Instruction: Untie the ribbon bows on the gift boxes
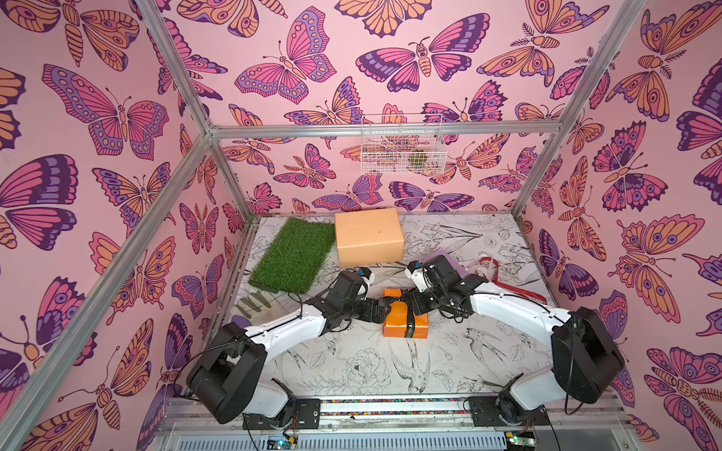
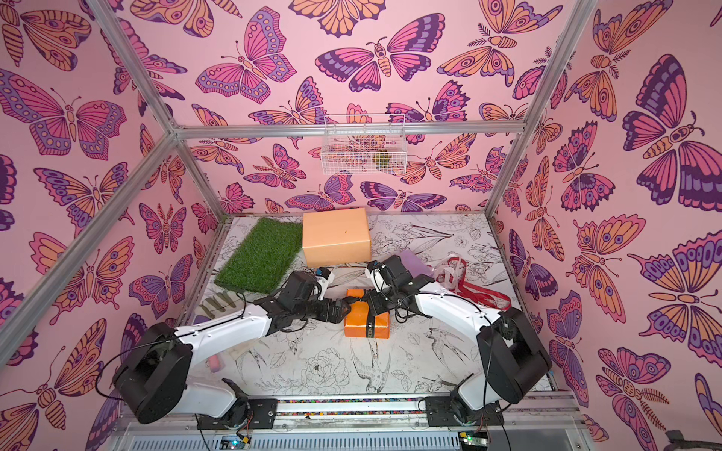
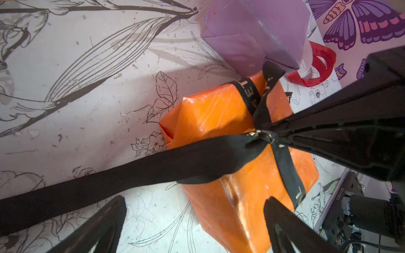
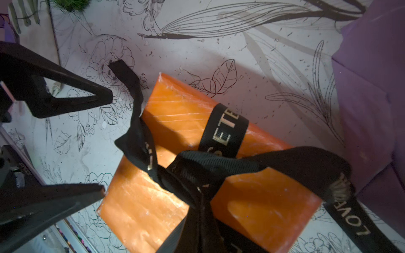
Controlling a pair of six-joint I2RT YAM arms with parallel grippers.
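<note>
The orange gift box [image 3: 202, 113] lies mid-table, black lettered ribbon [image 4: 223, 130] crossing its top. A loose ribbon tail [image 3: 126, 168] runs off leftward in the left wrist view; in the right wrist view another loop hangs over the box's right side. My right gripper is shut on the black ribbon close to the crossing at the box's centre. My left gripper stands open on the box's left, its fingers spread wide with nothing gripped. How the ribbon is knotted under the right fingertips is hidden.
A purple box [image 3: 257, 29] stands just behind and right, with red ribbon [image 1: 519, 291] beyond it. Farther back are a peach box [image 1: 370, 237] and a green grass mat [image 1: 293, 255]. The front of the table is clear.
</note>
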